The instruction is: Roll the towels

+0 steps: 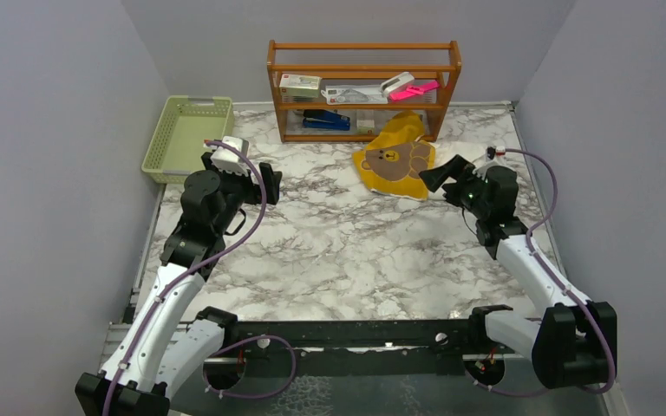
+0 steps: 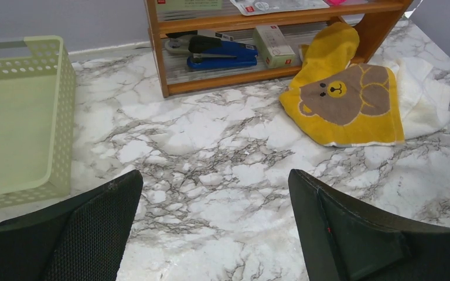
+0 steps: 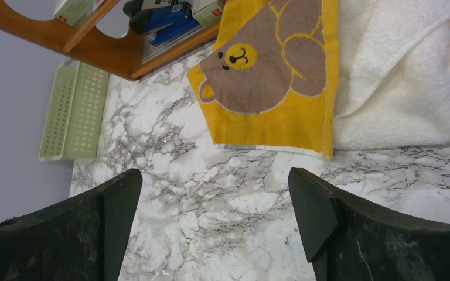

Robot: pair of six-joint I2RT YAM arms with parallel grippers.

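Note:
A yellow towel with a brown bear (image 1: 396,162) lies loosely spread on the marble table, its far part crumpled up against the wooden shelf. Right beside it, partly covered by its edge, is a rumpled white towel, which fills the upper right of the right wrist view. My right gripper is open above bare marble on the near side of the yellow towel, touching nothing. Over the left part of the table, well apart from both towels, my left gripper also stands open and empty.
A green basket (image 1: 160,143), empty where visible, stands at the back left. The wooden shelf (image 1: 364,107) at the back holds boxes, a blue stapler (image 2: 222,52) and a pink item (image 1: 414,90). Bare marble (image 1: 338,251) covers the middle and front of the table.

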